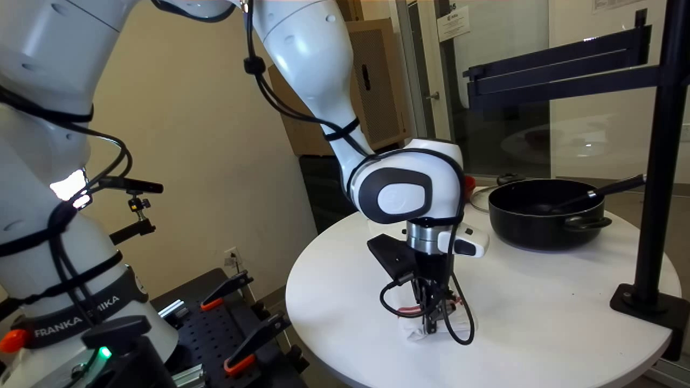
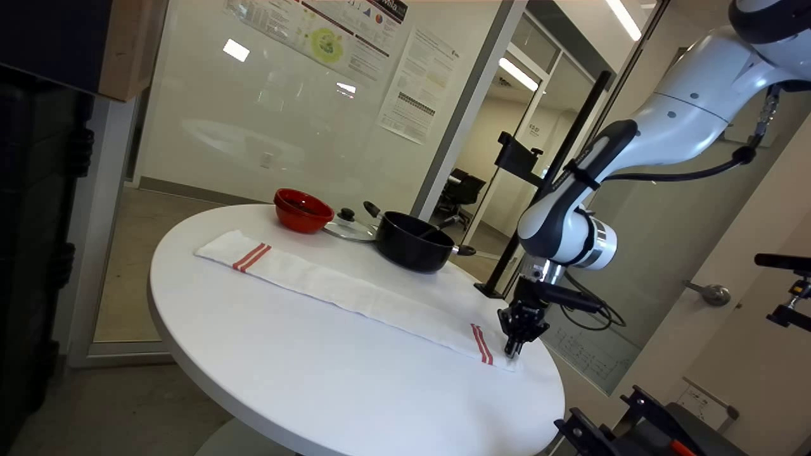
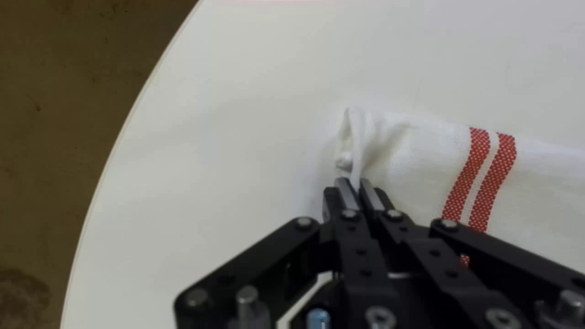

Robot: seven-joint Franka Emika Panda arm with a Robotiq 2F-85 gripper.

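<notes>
A long white towel (image 2: 365, 297) with a pair of red stripes near each end lies stretched over the round white table (image 2: 304, 365). In the wrist view its near end (image 3: 422, 159) is gathered into a small raised fold. My gripper is shut on that fold, the cloth pinched between the fingertips, low against the tabletop. Exterior view 2 has the gripper (image 2: 513, 351) at the towel's right end, just past the red stripes. From exterior view 1 the arm and the gripper (image 1: 430, 326) hide most of the towel (image 1: 414, 328).
A black pot (image 1: 543, 216) with a utensil in it stands toward the back, beside a glass lid (image 2: 350, 228) and a red bowl (image 2: 302, 211). A black post (image 1: 653, 194) rises at the table's edge. The table in front of the towel is bare.
</notes>
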